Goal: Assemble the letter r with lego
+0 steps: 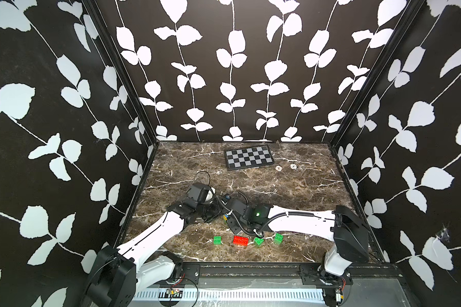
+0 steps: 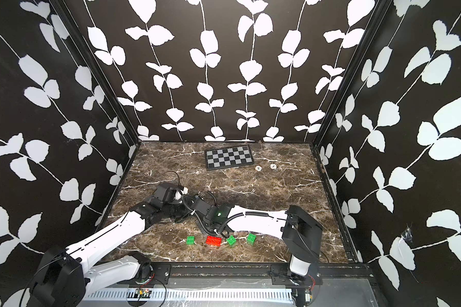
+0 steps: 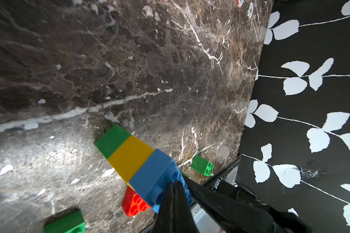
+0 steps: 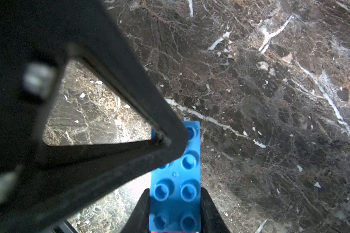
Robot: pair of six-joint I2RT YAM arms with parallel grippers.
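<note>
A stack of a blue brick [image 3: 152, 174], a yellow brick [image 3: 131, 158] and a green brick [image 3: 112, 140] shows in the left wrist view. My right gripper is shut on the blue brick, whose studs face its camera. The left gripper is shut, its tips at the studded face of the blue brick; nothing shows between them. In the right wrist view the left gripper's dark finger [image 4: 171, 136] covers part of the far studs. Whether it touches them I cannot tell. From above, the arms hide most of the stack.
Near the front edge lie a red brick [image 1: 240, 240] and loose green bricks [image 1: 217, 240]. A checkered board [image 1: 249, 157] and two small round pieces [image 1: 293, 166] sit at the back. The table's right side is clear.
</note>
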